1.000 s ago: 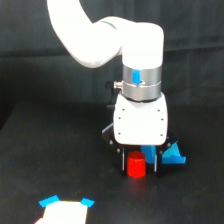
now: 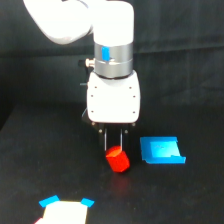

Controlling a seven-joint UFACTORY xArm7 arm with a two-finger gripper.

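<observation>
A small red block [image 2: 118, 159] shows at the middle of the camera view, tilted, with a lighter orange-red face towards me. My gripper [image 2: 114, 146] hangs straight above it, its white body pointing down. The dark fingers end close to the block's upper part and blend into the dark background. Whether they grip the block or stand clear of it cannot be made out, nor whether the block touches the table. A blue square [image 2: 161, 150] lies flat to the right, apart from the block.
A whitish square board [image 2: 65, 212] with blue tape [image 2: 49, 201] at its corners lies at the front left, cut off by the frame edge. The dark table [image 2: 180, 195] is clear at the front right.
My gripper has moved left and up in the view. The red block has shifted left and slightly up, and now tilts. The blue square, partly hidden before, now shows fully.
</observation>
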